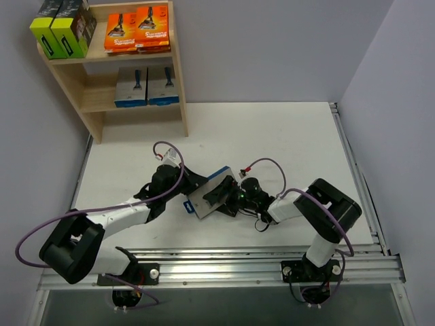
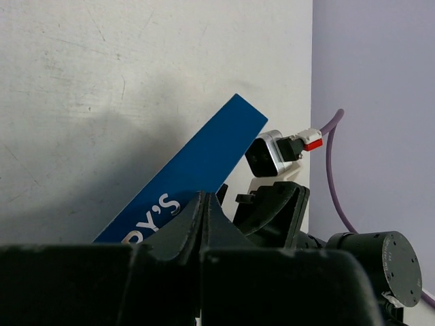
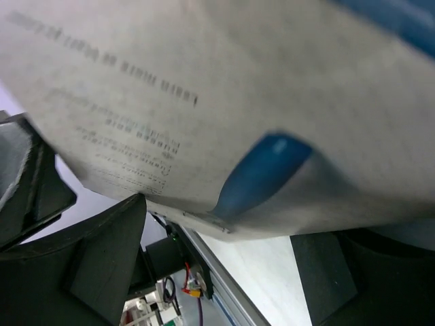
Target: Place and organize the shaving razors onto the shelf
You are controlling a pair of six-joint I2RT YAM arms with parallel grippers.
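One razor box (image 1: pixel 198 202), grey-white with blue edges, sits at an angle over the middle of the table in the top view. My left gripper (image 1: pixel 202 181) is at its upper left edge. In the left wrist view the left fingers (image 2: pixel 216 227) are shut together, and the box's blue side (image 2: pixel 187 173) with white lettering passes beside and beneath their tips; nothing shows between them. My right gripper (image 1: pixel 221 195) reaches over the box's right part. Its fingers (image 3: pixel 81 272) stand wide apart in the right wrist view, with the box's printed face (image 3: pixel 156 136) close in front.
A wooden shelf (image 1: pixel 95 92) stands at the back left. Green-black boxes (image 1: pixel 71 30) and orange boxes (image 1: pixel 151 27) fill its upper level; two blue-edged razor boxes (image 1: pixel 131 87) lie on the level below. The table's back right (image 1: pixel 285 136) is bare.
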